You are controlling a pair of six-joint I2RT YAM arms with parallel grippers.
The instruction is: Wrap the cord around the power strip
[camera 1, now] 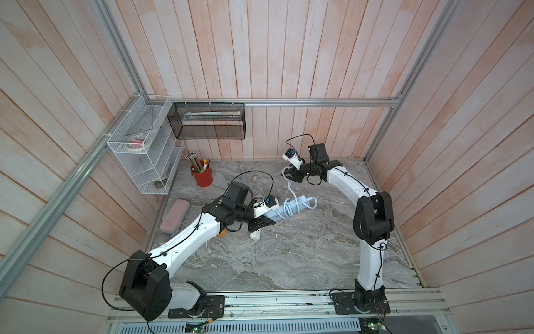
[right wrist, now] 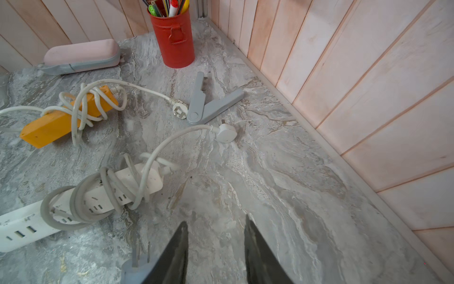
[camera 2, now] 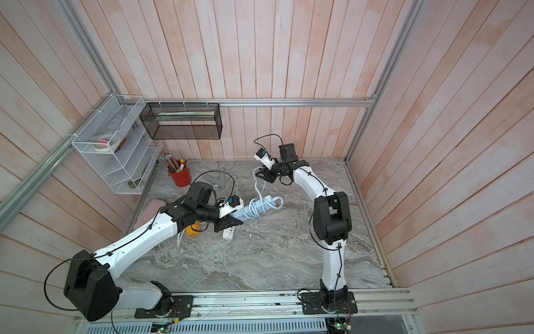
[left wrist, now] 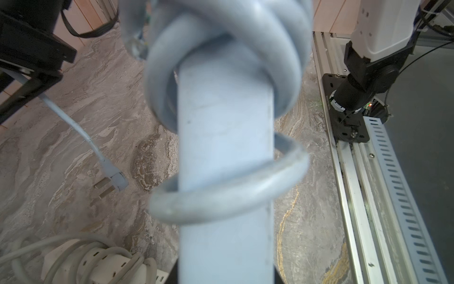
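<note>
A light blue power strip (camera 1: 297, 204), with light blue cord (left wrist: 227, 189) looped round it, is held up in my shut left gripper (camera 1: 259, 221). The left wrist view shows several loops bunched at its far part and one nearer. Cord rises to my right gripper (camera 1: 294, 173), behind and above the strip. The right gripper's fingertips stand apart in its wrist view; whether cord passes between them is unclear. A plug (left wrist: 113, 176) hangs on the cord at the left of the left wrist view.
A white strip (right wrist: 23, 227) and an orange strip (right wrist: 45, 127), both with cords, lie on the table, with a grey folded tool (right wrist: 208, 108), red pen cup (right wrist: 177, 47) and pink case (right wrist: 80, 54). The table's right side is clear.
</note>
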